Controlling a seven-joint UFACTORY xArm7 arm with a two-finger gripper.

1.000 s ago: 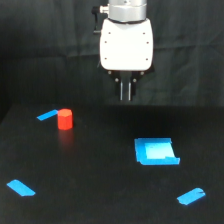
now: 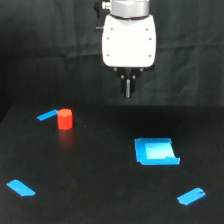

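My gripper (image 2: 126,87) hangs high over the back of the dark table, fingers pointing down. Its two fingers stand close together, and nothing shows between them. An orange-red block (image 2: 65,119) stands upright on the left side of the table, well below and to the left of the gripper. At centre right lies a flat square edged with blue tape (image 2: 142,151), with a paler middle; the gripper is above and beyond it, touching neither it nor the block.
Strips of blue tape lie at the back left (image 2: 47,115), front left (image 2: 20,188) and front right (image 2: 191,196). A dark curtain (image 2: 50,60) hangs behind the table. The middle and front of the table are clear.
The gripper's fingers have come closer together, and the arm has shifted slightly right and up. The block, the square and the tape strips have not moved.
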